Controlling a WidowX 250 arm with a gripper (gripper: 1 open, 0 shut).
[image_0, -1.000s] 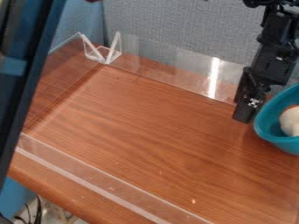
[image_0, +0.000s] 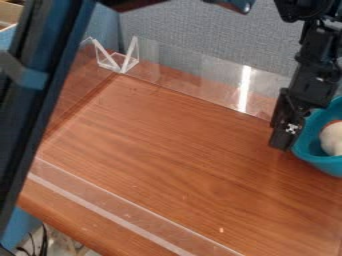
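Observation:
My black gripper (image_0: 289, 126) hangs at the right, pointing down beside the left rim of a teal bowl (image_0: 315, 161), which is cut off by the right edge. A pale round object (image_0: 333, 138) is in the bowl. The fingertips are dark and small, so their gap is hard to make out; I see nothing clearly held.
The wooden tabletop (image_0: 160, 170) is clear across the middle and left. A clear barrier with a white bracket (image_0: 118, 60) runs along the back. A dark link of my arm fills the left edge, and cables lie below the table's front-left corner.
The arm at the right has shifted slightly downward and rightward, toward the bowl. The bowl and table look the same.

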